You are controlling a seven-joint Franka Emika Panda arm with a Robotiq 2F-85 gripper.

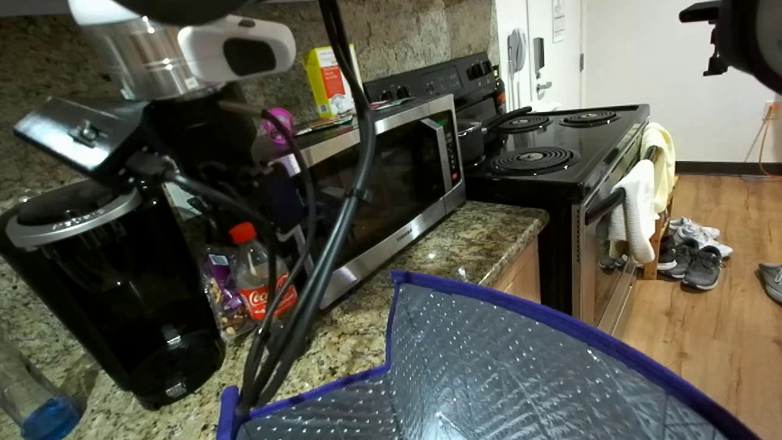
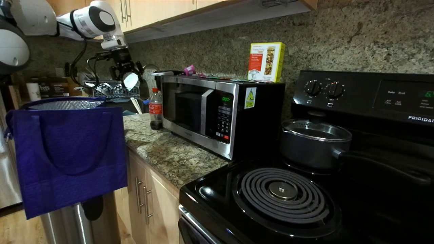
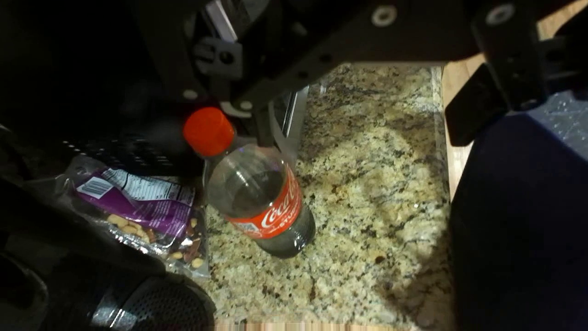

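My gripper [image 2: 129,77] is open above the counter, left of the microwave in exterior view 2. Nothing shows between its widely parted fingers in the wrist view. A part-full Coca-Cola bottle [image 3: 251,182] with a red cap stands upright on the counter, below the gripper's left side in that view. Dark hardware overlaps the area near its cap; whether they touch I cannot tell. Exterior view 1 shows the bottle [image 1: 256,275] partly behind the arm's cables, while the fingers are hard to make out there.
Against the bottle's left lies a purple nut bag [image 3: 143,204]. A black coffee maker [image 1: 110,278] stands nearby, and the microwave [image 2: 195,109] is close behind. An open blue insulated bag [image 2: 73,146] hangs at the counter's front side. Bare granite [image 3: 375,193] lies right of the bottle.
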